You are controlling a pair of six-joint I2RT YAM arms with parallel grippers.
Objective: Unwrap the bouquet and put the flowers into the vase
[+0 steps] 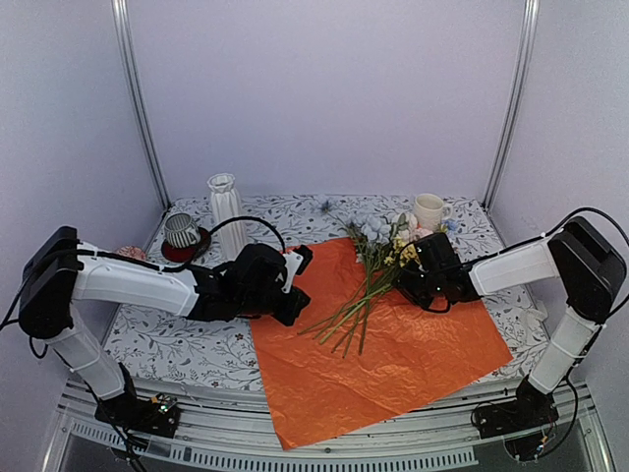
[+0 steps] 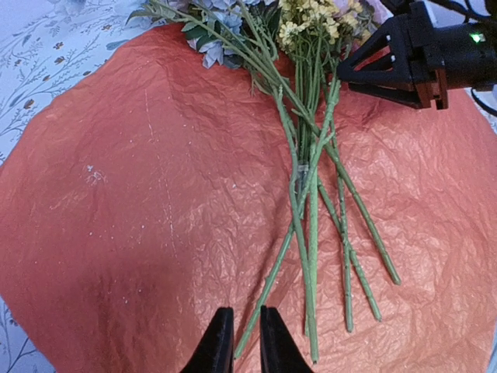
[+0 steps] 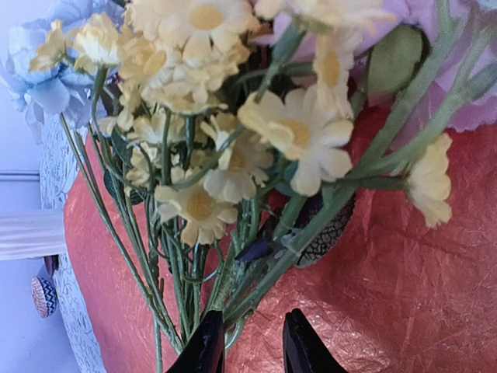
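The bunch of flowers (image 1: 376, 234), with blue, yellow and pink heads, lies on orange paper, its long green stems (image 2: 303, 221) fanned toward the front. A tall white vase (image 1: 227, 211) stands upright at the back left. My right gripper is open, low over the bunch just below the yellow blooms (image 3: 233, 148). A stem passes by its left finger; whether they touch I cannot tell. My left gripper has its fingers parted over the paper near the stem ends, with one stem tip showing in the gap.
The orange paper (image 1: 393, 383) is bare in front of the stems. A white mug (image 1: 429, 210) stands behind the right gripper. On the left, a striped cup (image 1: 182, 230) rests on a dark red saucer (image 1: 187, 251) beside the vase.
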